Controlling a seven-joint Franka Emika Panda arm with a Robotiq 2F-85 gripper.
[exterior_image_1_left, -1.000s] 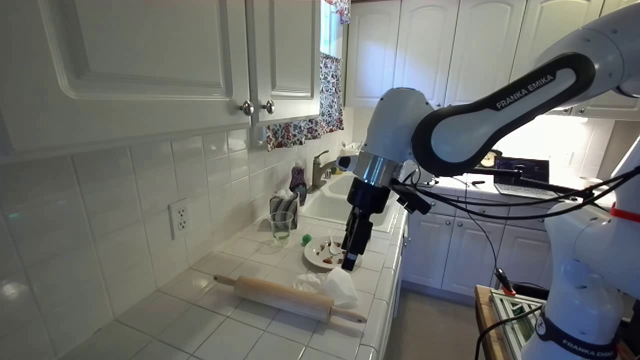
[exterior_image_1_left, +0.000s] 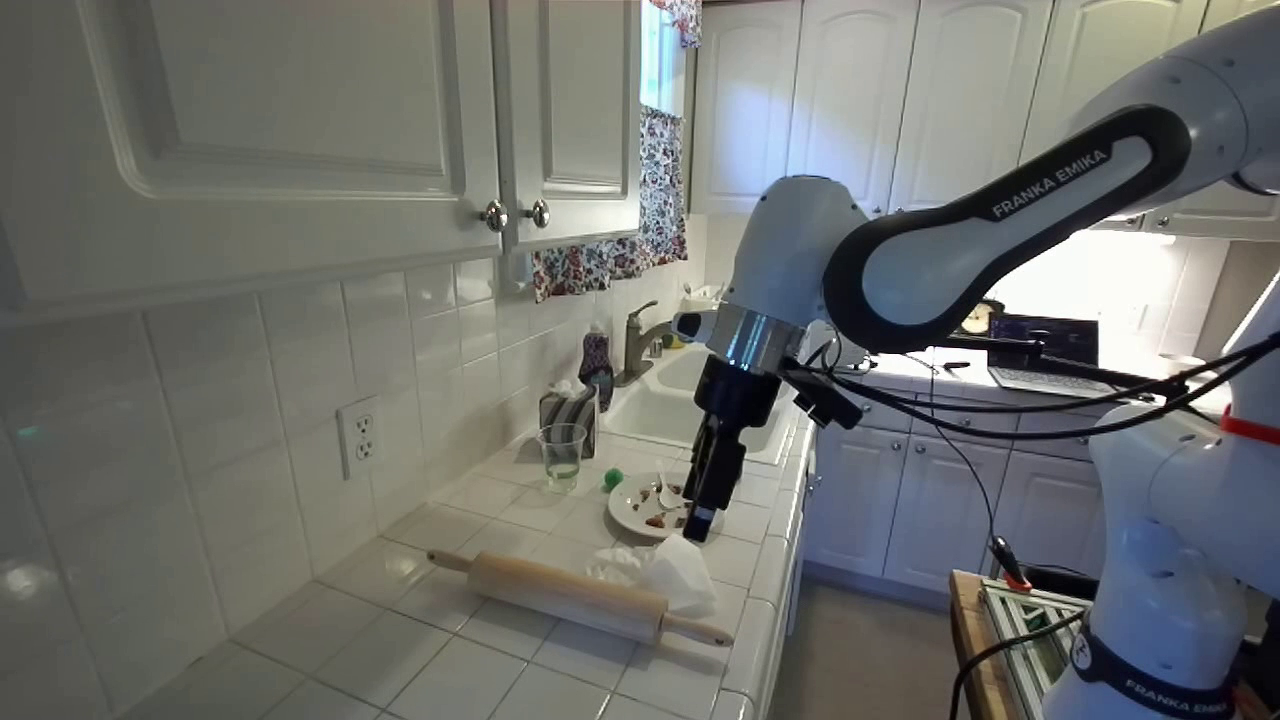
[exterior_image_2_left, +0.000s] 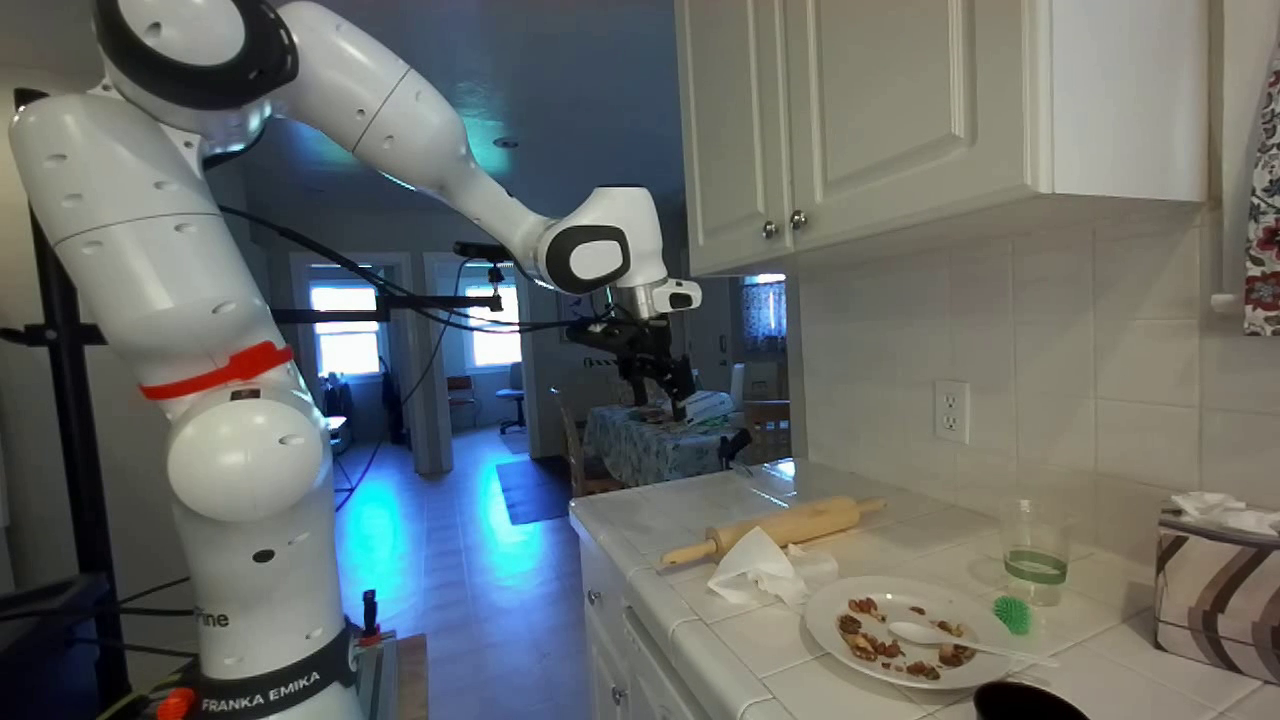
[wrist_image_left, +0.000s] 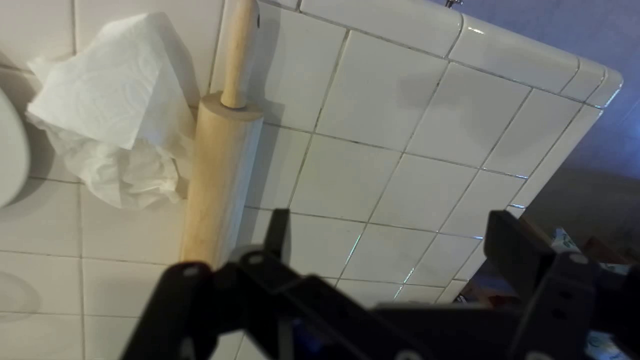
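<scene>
My gripper is open above the counter, its two fingers wide apart and nothing between them. In the wrist view a wooden rolling pin (wrist_image_left: 219, 174) lies left of the gap, its lower end hidden behind my gripper. Crumpled white paper towel (wrist_image_left: 114, 102) rests beside the pin. A white plate (exterior_image_2_left: 828, 618) holds brown pieces of food and a white spoon (exterior_image_2_left: 948, 640). Beyond it are a clear cup (exterior_image_2_left: 1034, 558) with a green band and a small spiky green ball (exterior_image_2_left: 1011, 614).
A striped tissue box (exterior_image_1_left: 567, 420) stands by the wall, near the sink (exterior_image_1_left: 654, 402). Wall cabinets (exterior_image_1_left: 300, 132) overhang the counter. Bare tiles (wrist_image_left: 384, 174) stretch from the rolling pin to the counter's edge. A dark round rim (exterior_image_2_left: 1026, 702) shows by the plate.
</scene>
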